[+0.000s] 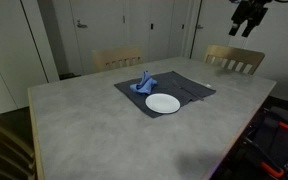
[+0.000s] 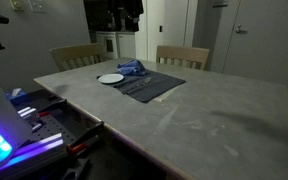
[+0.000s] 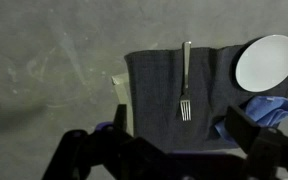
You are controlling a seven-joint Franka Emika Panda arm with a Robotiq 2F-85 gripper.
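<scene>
A dark placemat [image 3: 154, 95] lies on the grey table, and a silver fork [image 3: 186, 82] rests on it with tines toward the bottom of the wrist view. A white plate [image 3: 266, 62] and a crumpled blue cloth [image 3: 268, 110] share the mat; exterior view 1 also shows this plate [image 1: 163, 103] and cloth [image 1: 144, 85]. My gripper [image 1: 241, 31] hangs high above the table's right side in that view, well clear of everything. In the wrist view its fingers are spread wide with nothing between them.
Along the mat's edge lies a pale strip [image 3: 122, 100] that I cannot identify. Wooden chairs stand around the table, including one chair [image 2: 183, 57] behind it in exterior view 2. Much of the tabletop [image 2: 219, 115] is bare.
</scene>
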